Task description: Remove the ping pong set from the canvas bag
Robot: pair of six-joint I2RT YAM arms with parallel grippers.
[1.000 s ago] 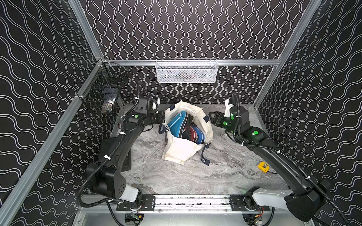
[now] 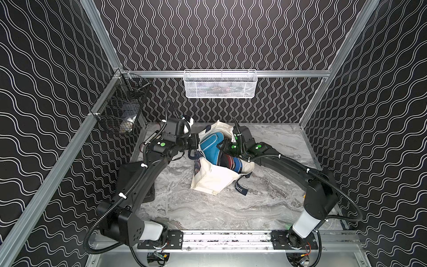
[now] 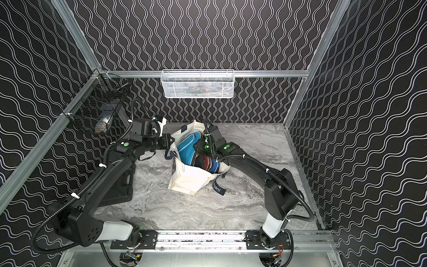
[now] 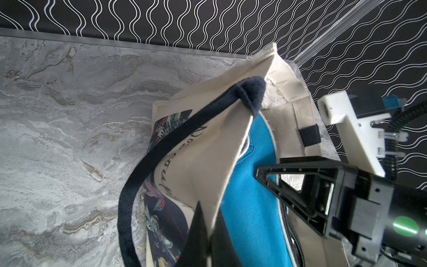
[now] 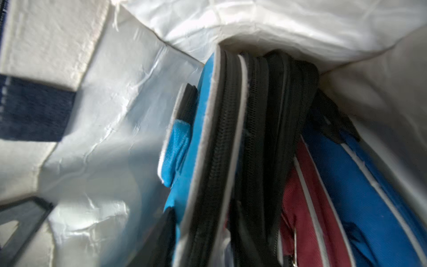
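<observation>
A cream canvas bag (image 2: 213, 178) sits mid-table, holding a teal padded case (image 2: 209, 142) and, beside it, black, red (image 5: 311, 200) and blue (image 5: 364, 187) cases. My left gripper is shut at the bag's left rim, whose canvas edge and dark strap (image 4: 160, 142) fill the left wrist view; whether fabric is between its fingers is unclear. My right gripper is down inside the bag opening, its blurred fingertips either side of the teal case's zipped edge; how firmly they hold it cannot be told.
A white mesh basket (image 2: 220, 89) hangs on the back wall, a black wire basket (image 2: 109, 111) on the left wall. A dark board (image 3: 120, 191) lies at the left. The marble table is clear at the front, with a small yellow device lying at the right.
My right arm has swung left from beside the bag to over and into its opening. The left gripper has shifted slightly rightward against the bag's rim.
</observation>
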